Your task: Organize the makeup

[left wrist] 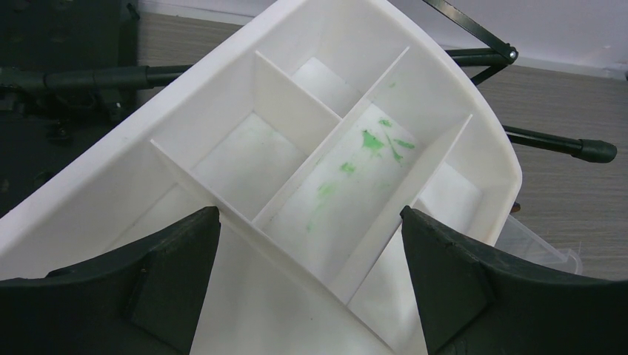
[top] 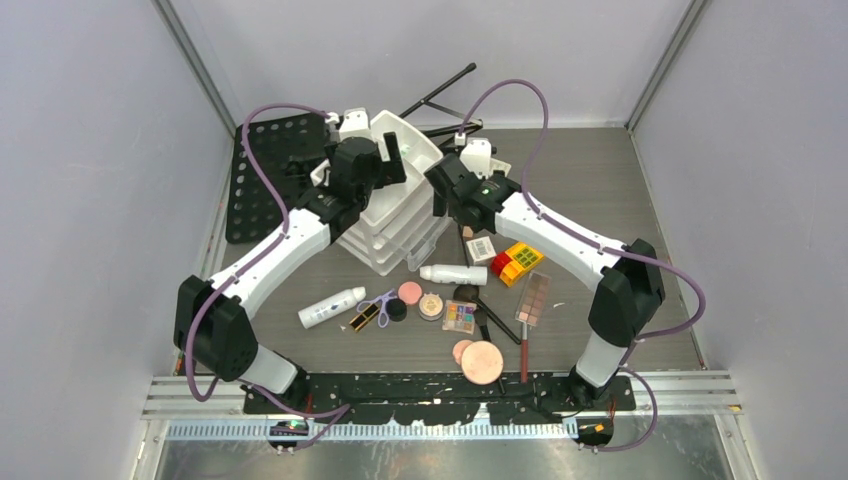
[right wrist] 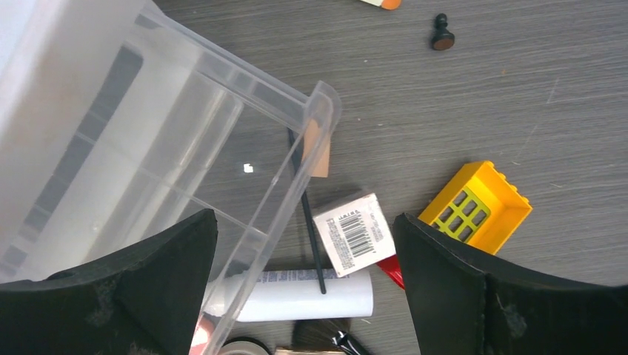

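Observation:
A white multi-tier organizer (top: pixel 395 240) stands at the back middle; its divided top tray (left wrist: pixel 259 148) is empty but for green stains. My left gripper is open above that tray. My right gripper is open over a clear drawer (right wrist: pixel 274 100) pulled out on the organizer's right side. Makeup lies in front: white bottles (top: pixel 330 305), compacts (top: pixel 482 362), an eyeshadow palette (top: pixel 460 316), brushes (top: pixel 523 355). In the right wrist view a barcoded box (right wrist: pixel 354 233) lies beside the drawer.
A black perforated board (top: pixel 250 185) with black rods lies at the back left. A yellow toy brick with a green window (right wrist: pixel 492 214) and a small dark chess pawn (right wrist: pixel 443 37) are right of the drawer. Table space is free at the right.

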